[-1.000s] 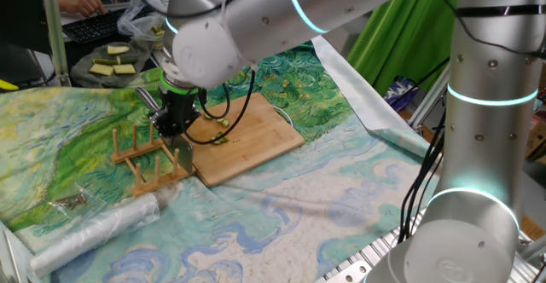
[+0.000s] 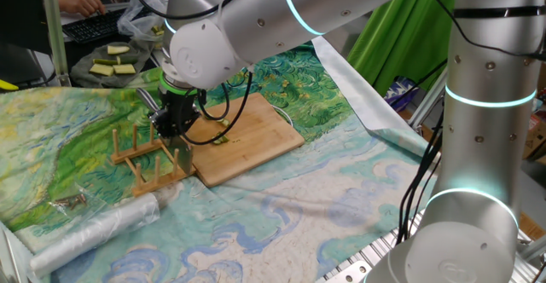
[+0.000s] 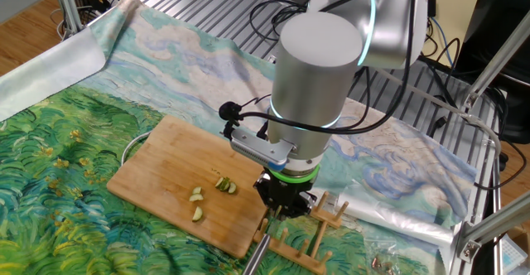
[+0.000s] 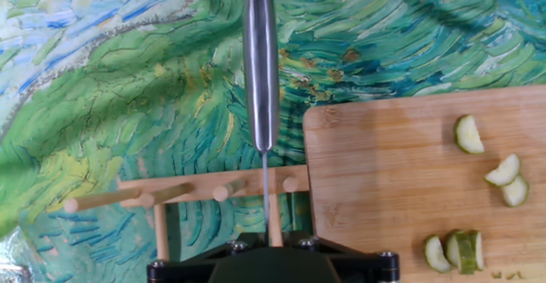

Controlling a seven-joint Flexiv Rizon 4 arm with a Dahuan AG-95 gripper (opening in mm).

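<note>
A knife with a grey metal handle (image 4: 261, 70) is at my gripper; its thin blade (image 4: 265, 185) is seen edge-on, running down to between the fingers. In exterior view 1, the broad blade (image 2: 181, 157) hangs below the gripper (image 2: 175, 134), over the right end of a wooden peg rack (image 2: 141, 153), with the handle pointing up and left. Exterior view 2 has the handle (image 3: 257, 255) slanting away from the gripper (image 3: 281, 209). Whether the fingers grip the blade or stand slightly apart around it cannot be told. The blade's lower edge against the rack is unclear.
A wooden cutting board (image 3: 170, 163) lies right beside the rack, with several cucumber pieces (image 4: 461, 251) on it. A clear plastic roll (image 2: 94, 232) and a small bag (image 2: 68, 202) lie near the rack. The patterned cloth (image 2: 290, 202) in front of the board is clear.
The upper wrist has shifted very slightly, and its cable hangs a little differently. The gripper, knife, rack and board look unchanged.
</note>
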